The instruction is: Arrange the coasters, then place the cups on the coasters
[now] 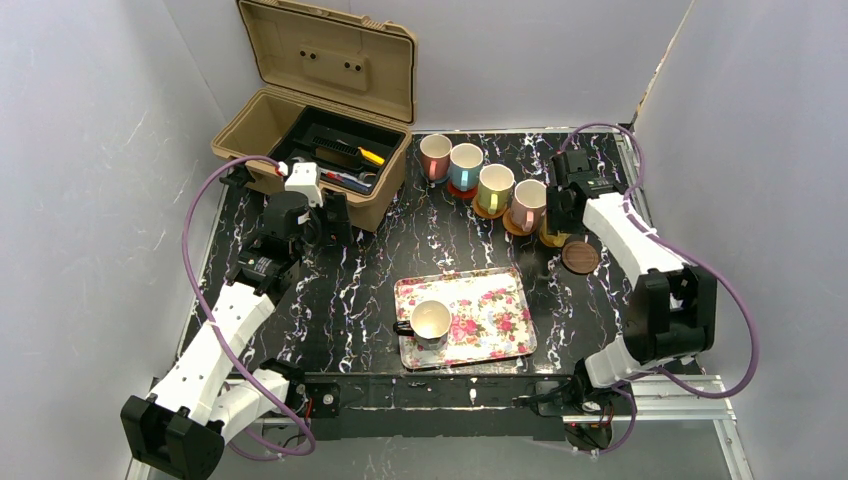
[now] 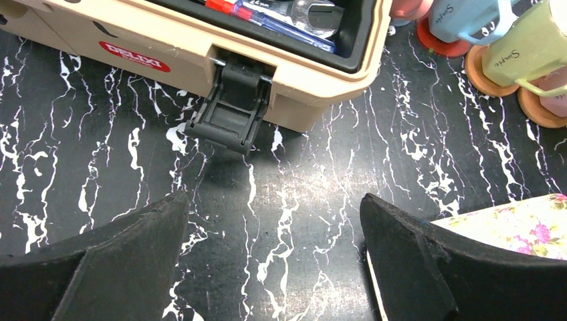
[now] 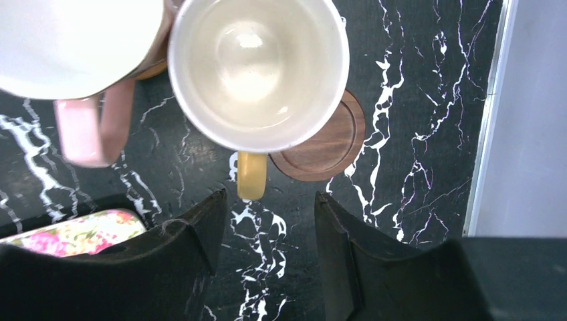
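Note:
A cup with a white inside and a yellow handle (image 3: pixel 252 176) stands in the right wrist view. My right gripper is apart from it, its fingers part open on either side of the handle's line, nothing held. In the top view the right arm mostly hides this cup; a bit of yellow (image 1: pixel 552 238) shows below it. An empty dark wooden coaster (image 1: pixel 580 257) lies just in front. On the floral tray (image 1: pixel 490 340) stands a cream cup (image 1: pixel 431 319) with a dark handle. Over bare table in front of the toolbox, my left gripper stands open and empty.
A pink cup (image 1: pixel 528 202), a green cup (image 1: pixel 495 186), a blue cup (image 1: pixel 466 163) and a red cup (image 1: pixel 435 154) line up at the back, close to the yellow-handled one. The open tan toolbox (image 1: pixel 385 200) fills the back left. Between toolbox and tray the table is clear.

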